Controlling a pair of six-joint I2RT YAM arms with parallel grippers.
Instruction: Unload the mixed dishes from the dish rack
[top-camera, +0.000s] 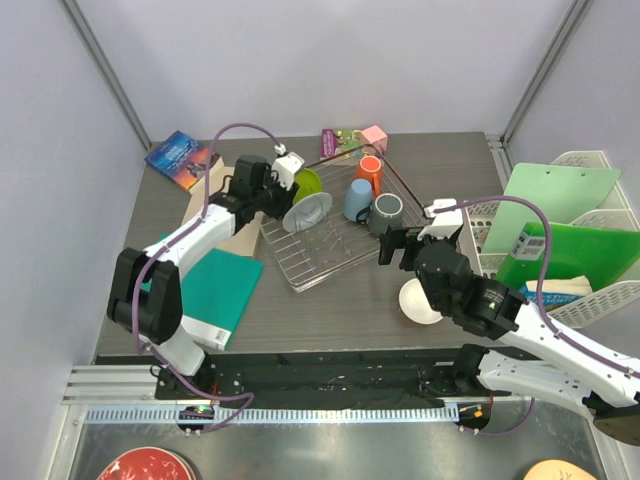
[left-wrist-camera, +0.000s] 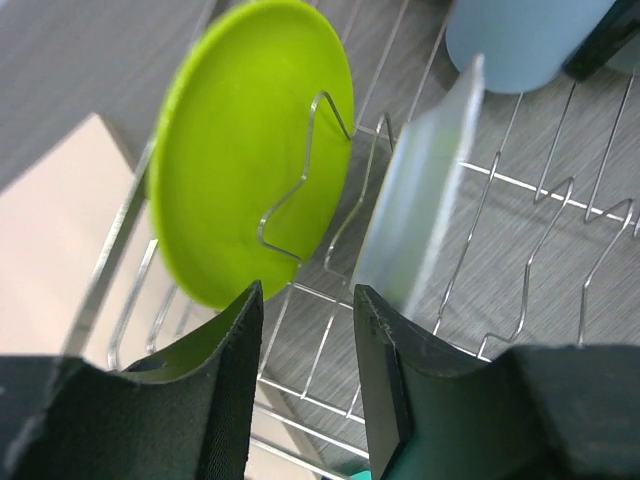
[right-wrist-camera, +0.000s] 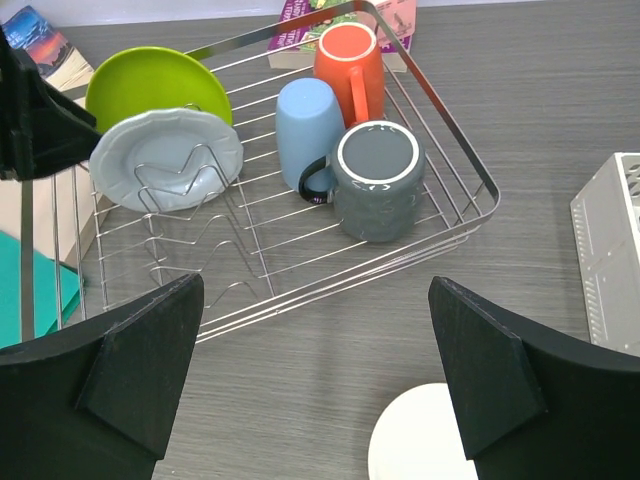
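Note:
The wire dish rack (top-camera: 310, 272) holds a green plate (left-wrist-camera: 255, 150), a pale plate (right-wrist-camera: 165, 160), a blue cup (right-wrist-camera: 307, 130), an orange mug (right-wrist-camera: 350, 70) and a grey mug (right-wrist-camera: 378, 190). Both plates stand on edge between wire prongs at the rack's left end. My left gripper is over that end, its fingers part open; the pale plate's edge is close to the right finger, and whether they touch I cannot tell. Over the table right of the rack, my right gripper stands open and empty. A white dish (right-wrist-camera: 425, 440) lies on the table below it.
A white basket (top-camera: 600, 300) with green boards stands at the right. Books (top-camera: 180, 160) and a teal folder (top-camera: 220, 290) lie to the left, a pink block (top-camera: 374, 138) behind the rack. Bare table (top-camera: 330, 320) stretches in front of the rack.

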